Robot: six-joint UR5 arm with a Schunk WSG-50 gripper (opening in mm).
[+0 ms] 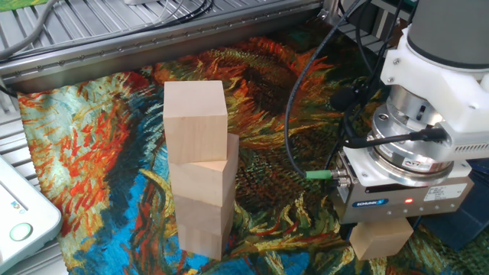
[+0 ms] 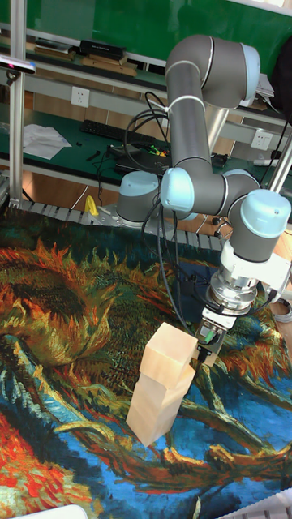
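A tower of several pale wooden blocks (image 1: pixel 200 183) stands left of centre in exterior view 2, its blocks turned slightly against one another. To its right, a single wooden block (image 1: pixel 380 240) sits on the patterned cloth. My gripper (image 1: pixel 380 227) is low over this single block, its metal body covering the block's rear upper part. One dark finger shows at the block's left side; the other is hidden, so how far the gripper is open is unclear. In exterior view 3 the tower (image 2: pixel 162 385) stands in front of the gripper (image 2: pixel 205 348) and hides most of the area beneath it.
The colourful cloth (image 1: pixel 99 153) covers the table and is clear left of the tower. A white device (image 1: pixel 27 218) with a green button lies at the left edge. A black cable (image 1: pixel 289 126) loops beside the arm. A dark blue box (image 1: pixel 458 221) stands at the right.
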